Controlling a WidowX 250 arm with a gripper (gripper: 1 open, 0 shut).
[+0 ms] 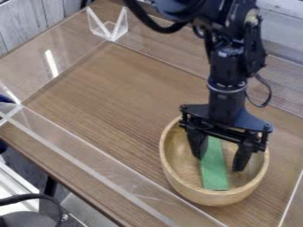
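My black gripper (221,147) hangs over a round wooden bowl (182,173) at the lower right, its open fingers reaching down inside the rim. A green rectangular block (214,176) lies lengthwise in the bowl, between the two fingers. The upper end of the block is partly hidden by the gripper; whether the fingers touch it cannot be told.
The wooden table (95,97) is mostly clear to the left. A clear plastic holder (108,24) stands at the back left. Clear strips run along the left and front edges, with a black cable at the lower left.
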